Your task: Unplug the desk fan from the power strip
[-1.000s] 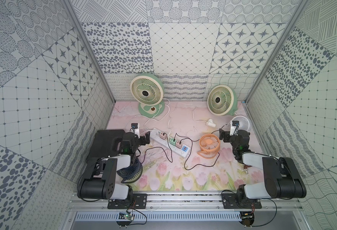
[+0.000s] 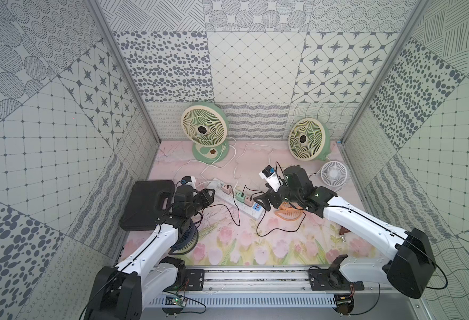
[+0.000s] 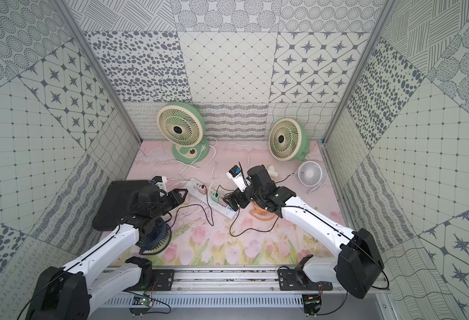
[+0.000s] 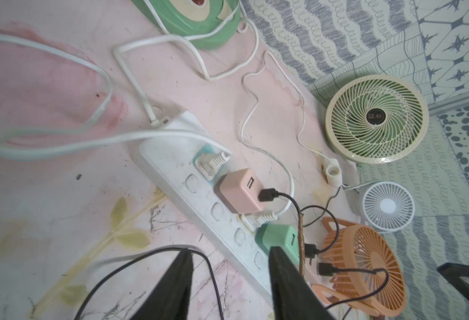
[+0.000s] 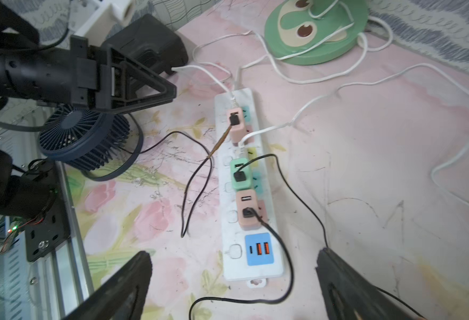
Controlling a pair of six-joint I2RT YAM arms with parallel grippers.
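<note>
The white power strip [image 5: 251, 266] lies diagonally across the table's middle. In the left wrist view it holds a white plug [image 4: 211, 163] at its far end, a pink adapter [image 4: 243, 187], a second white plug [image 4: 258, 218] and a green adapter [image 4: 280, 239]. Another pink adapter [image 5: 247, 204] sits near the blue USB panel in the right wrist view. My left gripper [image 2: 212, 196] hovers by the strip's far left end, fingers apart and empty. Open and empty, my right gripper [image 2: 261, 202] is above the USB end. Two green fans [image 2: 204, 128] stand at the back.
An orange fan [image 4: 370, 261] lies partly under my right arm. A small white fan [image 2: 334, 173] stands at right. Near my left arm are a dark blue fan [image 5: 79, 130] and a black case [image 2: 141, 208]. Loose black cables cross the front; the table's front middle is otherwise fairly clear.
My right arm has swung left from beside the white fan, over the orange fan, to the strip's USB end. The left arm's elbow has swung toward the front left, its gripper shifting slightly right. Strip and plugs look unmoved.
</note>
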